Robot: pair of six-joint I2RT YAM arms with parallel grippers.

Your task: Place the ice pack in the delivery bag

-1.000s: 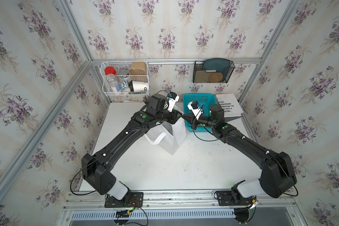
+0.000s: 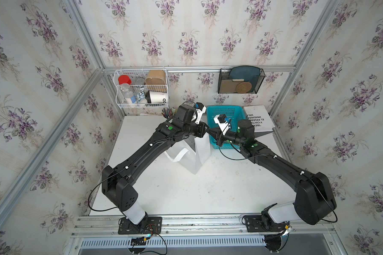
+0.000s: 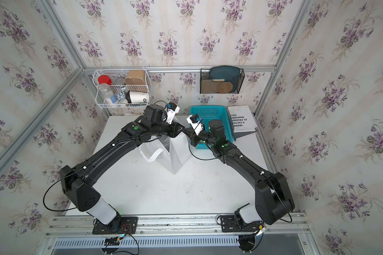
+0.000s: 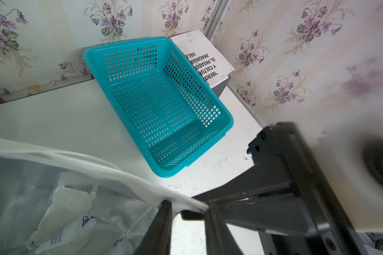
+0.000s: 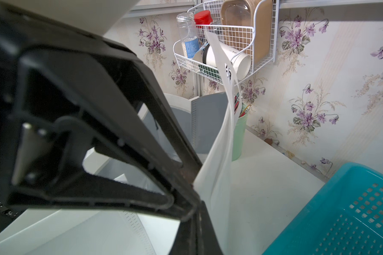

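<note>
The white delivery bag (image 2: 189,159) stands mid-table with its top open. Inside, against the silvery lining, the left wrist view shows a white ice pack (image 4: 89,235) with blue print and another white pouch (image 4: 68,204). At the bag's right rim (image 4: 115,174), my left gripper has its fingers parted, one on either side of the rim's end. My right gripper is shut; the left wrist view shows the rim's corner between its fingertips. Both grippers almost meet there.
Behind and right of the bag lies an empty turquoise basket (image 4: 161,102), beside a white printed box (image 2: 258,119). A wire shelf (image 2: 141,89) hangs at the back left, a green pen cup (image 5: 239,136) beneath. The front table is clear.
My left gripper has shifted right along the bag's rim, right up to the right gripper, and its arm has swung right. The right arm and the bag have hardly moved.
</note>
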